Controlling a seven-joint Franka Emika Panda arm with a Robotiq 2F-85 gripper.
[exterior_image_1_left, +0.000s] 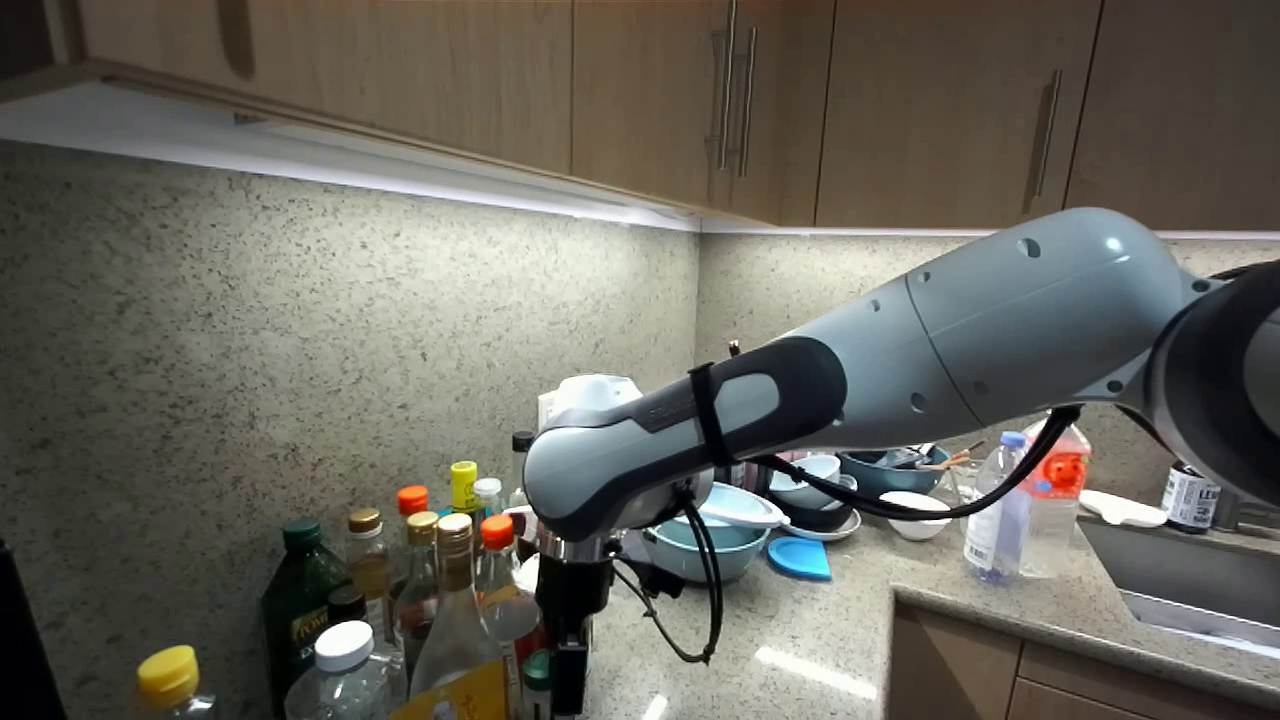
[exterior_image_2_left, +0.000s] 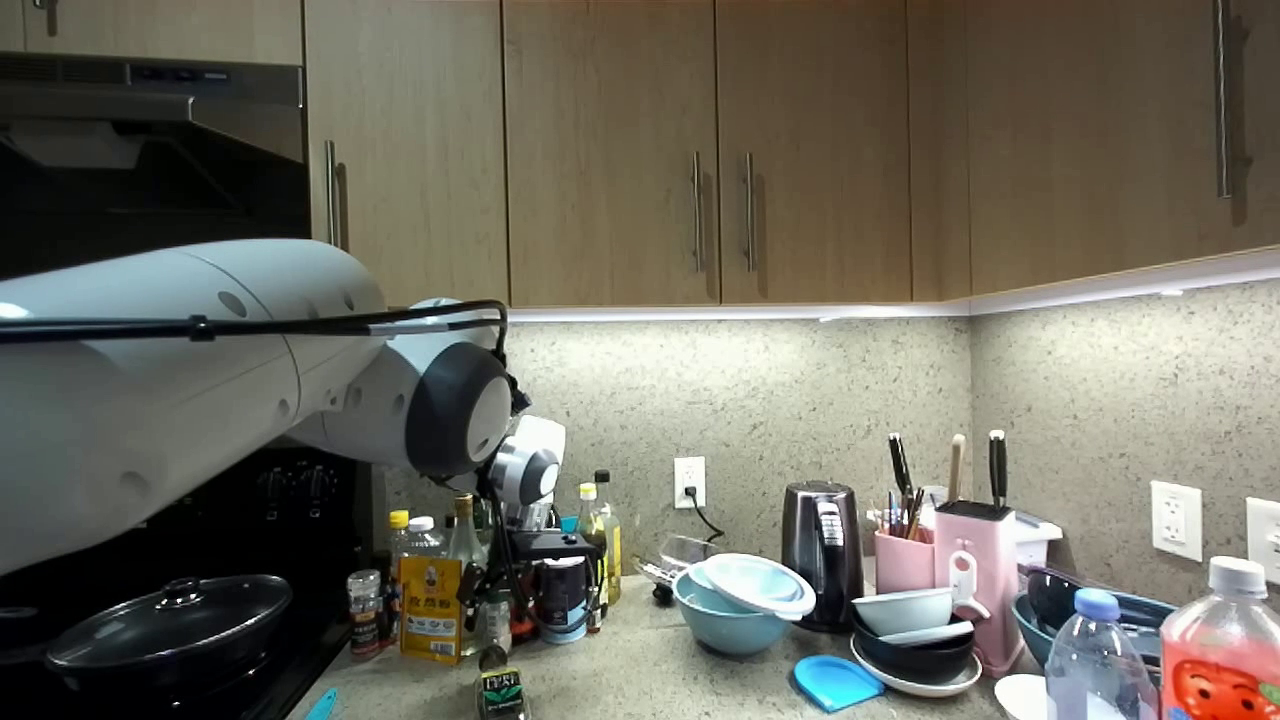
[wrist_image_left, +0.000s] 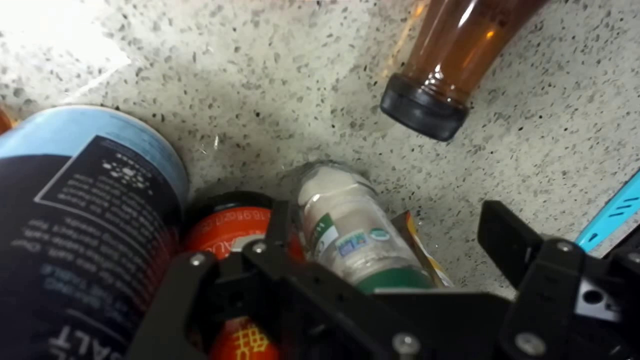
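Observation:
My gripper points down among the bottles and stands open. In the wrist view, a clear jar with a green cap lies between the fingers. The left finger is close to the jar; a gap separates the right finger from it. Whether either touches is unclear. In exterior view 1 only the jar's green cap shows, beside the dark gripper. From exterior view 2, the jar appears partly behind cables.
Close by are a red-labelled bottle, a dark salt canister, a yellow box and an amber black-capped bottle. Several bottles crowd the wall side. A blue bowl stands farther right, with bare counter in front.

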